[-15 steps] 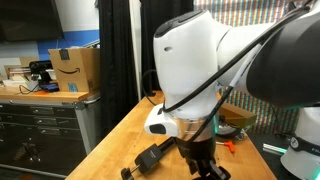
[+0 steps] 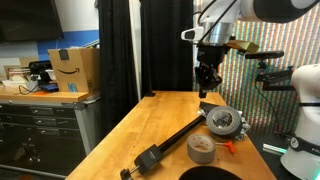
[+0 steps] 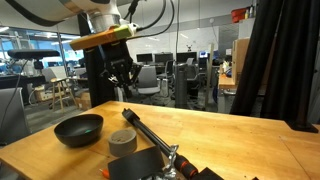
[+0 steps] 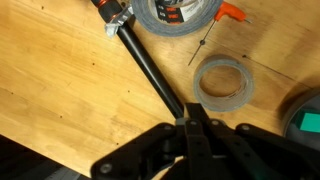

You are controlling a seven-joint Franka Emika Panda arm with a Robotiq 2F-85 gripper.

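Observation:
My gripper is shut, with nothing showing between its fingers; in exterior view 1 the gripper (image 2: 207,89) hangs well above the table. A grey tape roll (image 2: 201,150) lies on the wood; in the wrist view this tape roll (image 4: 225,104) is just beyond the fingertips, to their right. The black bowl (image 3: 78,130) stands beside it, and in the wrist view a green block (image 4: 310,122) shows inside the bowl (image 4: 290,112), partly cut off by the frame edge.
A long black bar (image 4: 150,66) lies across the table near the rolls. A larger silver tape roll (image 2: 224,122) and an orange-handled hex key (image 4: 232,11) lie close by. Bare wood (image 3: 220,130) stretches away on the far side of the bar.
The arm has moved up and back from low over the bowl, and the gripper now hangs higher, above the bar and rolls. The tape roll and bowl have come into clearer view.

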